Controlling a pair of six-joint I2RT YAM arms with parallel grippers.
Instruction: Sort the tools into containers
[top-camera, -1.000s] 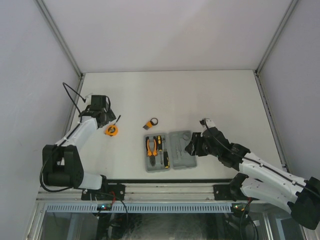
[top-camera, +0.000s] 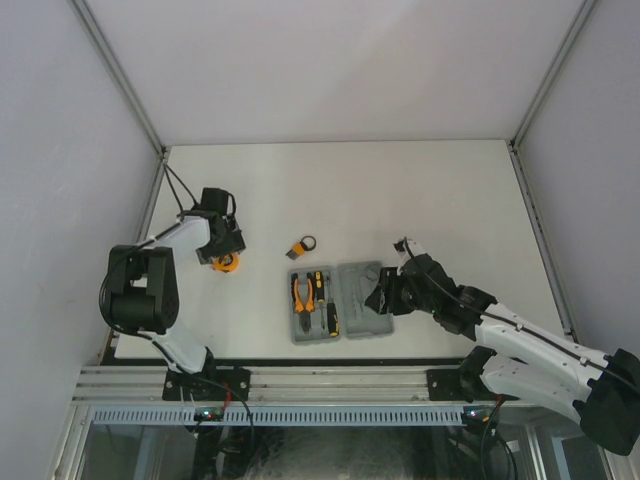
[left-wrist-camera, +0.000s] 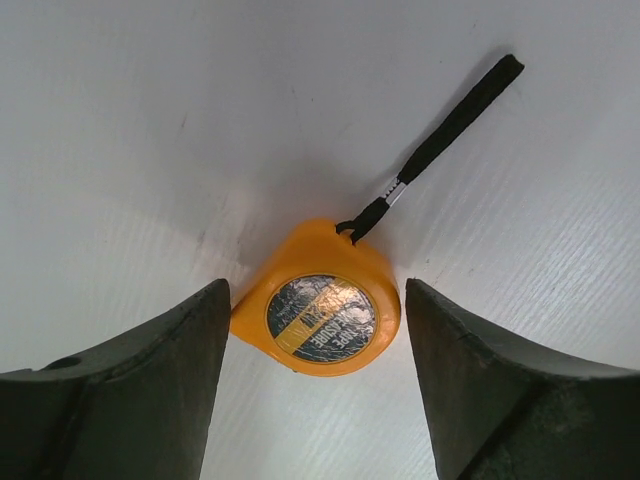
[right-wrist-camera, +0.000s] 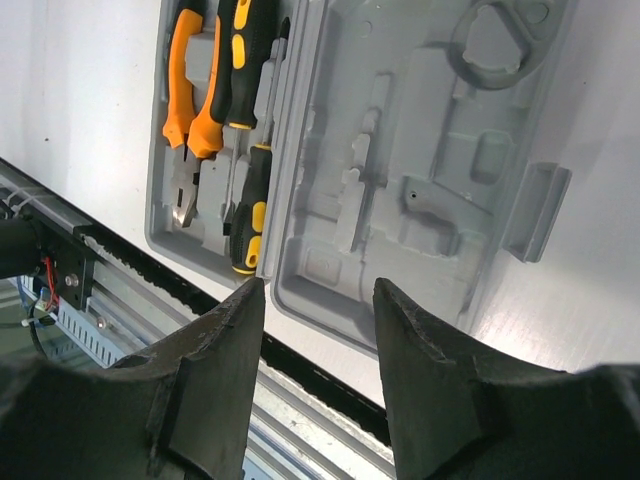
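Note:
An orange tape measure (left-wrist-camera: 325, 315) with a black wrist strap (left-wrist-camera: 460, 125) lies on the white table, at the left in the top view. My left gripper is part open, its fingers on either side of the tape measure with hardly any gap. The grey tool case (top-camera: 316, 340) lies unfolded near the front edge. Its left half holds orange-handled pliers (right-wrist-camera: 179, 85) and black-and-yellow screwdrivers (right-wrist-camera: 253, 205); the right half (right-wrist-camera: 345, 285) is empty. Over that empty half, my right gripper stands open with nothing between its fingers. A small orange-and-black tool (top-camera: 300, 247) lies behind the case.
The table's back and middle (top-camera: 400, 190) are otherwise clear. Along its front runs a dark edge with a metal rail (top-camera: 330, 414). White walls close in the left, right and back sides.
My left gripper has moved right and toward the front, from beside the tape measure to around it. The right gripper has shifted only slightly to the left. The case and tools look unchanged.

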